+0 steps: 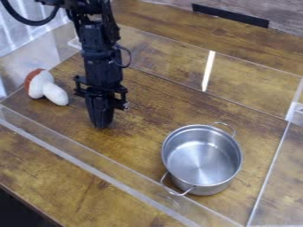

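Note:
My gripper (102, 113) hangs low over the wooden table at the left middle, its dark arm coming down from the top; it looks shut, with nothing visible between its fingers. To its left lies a white plush-like object with a red part (48, 89). At the lower right stands a steel pot (201, 161) with wire handles, apart from the gripper.
Clear plastic walls or panels border the wooden table (154, 71) at the left, front and right. A white strip (208, 69) shows at the upper right. The middle of the table is clear.

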